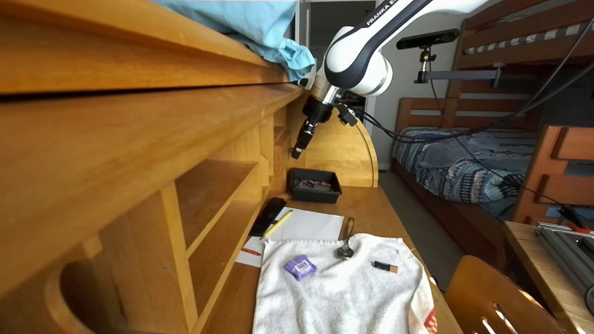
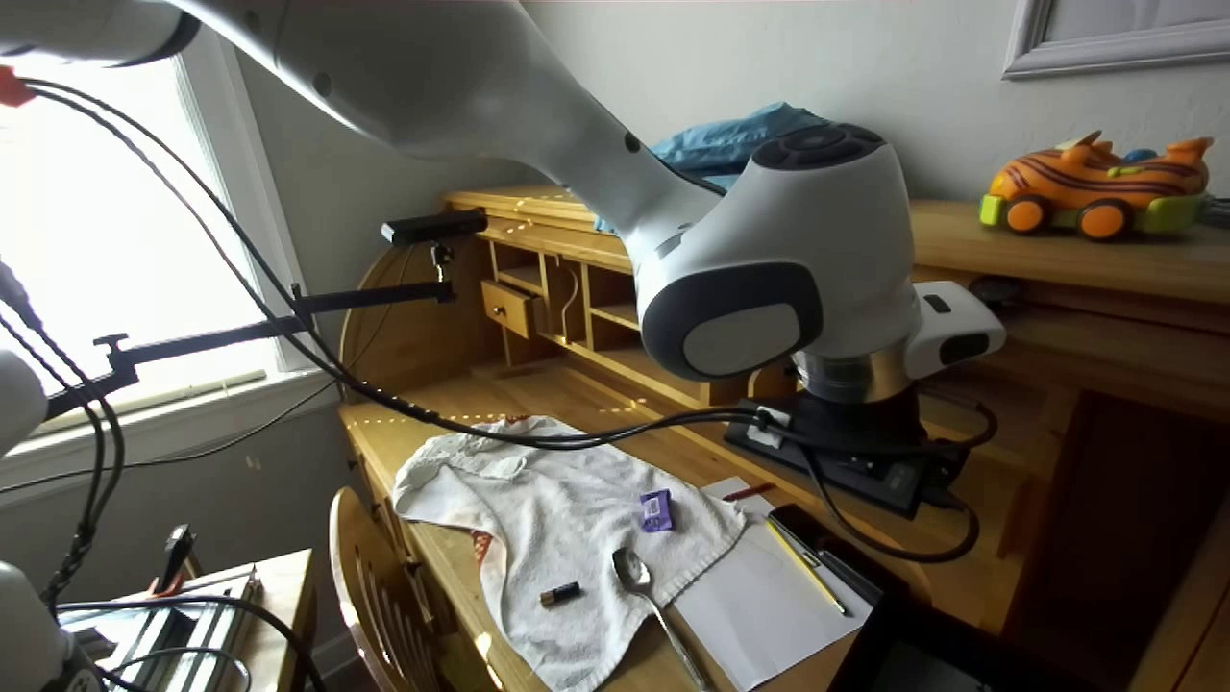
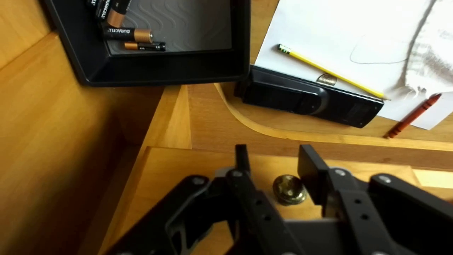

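Note:
My gripper is part open in the wrist view, its two black fingers well apart. A round brass knob [image 3: 289, 190] on a wooden drawer front [image 3: 191, 178] shows between them, closer to the right-hand finger; whether either finger touches it I cannot tell. In exterior view 1 the gripper [image 1: 296, 153] points down and left beside the desk's hutch, above a black tray [image 1: 313, 195]. The arm's wrist hides the fingers in exterior view 2.
Batteries lie in the black tray [image 3: 165, 72]. A black case [image 3: 310, 95], yellow pencil [image 3: 333, 72] and red crayon [image 3: 414, 115] lie near the hutch. On the white towel [image 1: 334, 300] are a purple packet [image 1: 300, 267], a spoon [image 1: 345, 251] and a battery [image 1: 385, 266].

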